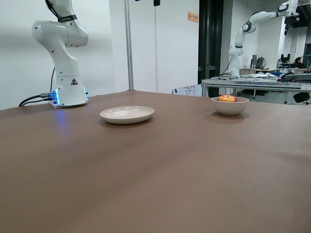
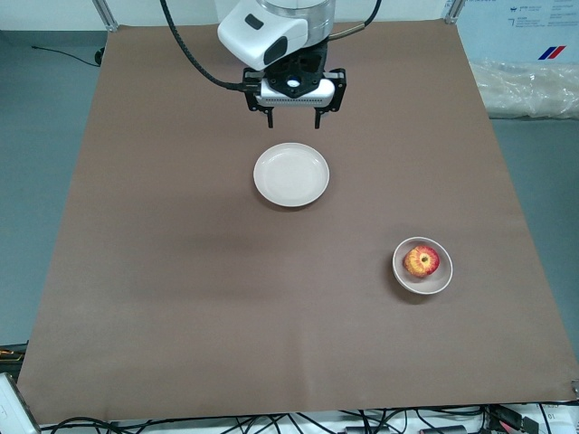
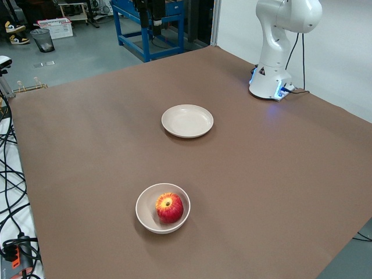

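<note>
A white plate (image 2: 291, 174) (image 1: 127, 114) (image 3: 187, 121) rests on the brown table. To its front right in the left view, a small bowl (image 2: 422, 280) (image 1: 230, 109) (image 3: 163, 227) holds a red apple (image 2: 422, 260) (image 1: 227, 98) (image 3: 169, 207). My gripper (image 2: 294, 120) hangs above the back of the table, behind the plate in the left view, with its two fingers apart and nothing seen between them. In the top and right views only its dark lower parts show at the upper edge.
The brown table (image 2: 226, 298) is otherwise clear. The arm's white base (image 1: 70, 94) stands by the wall at the table's back edge. Cables run along the front edge.
</note>
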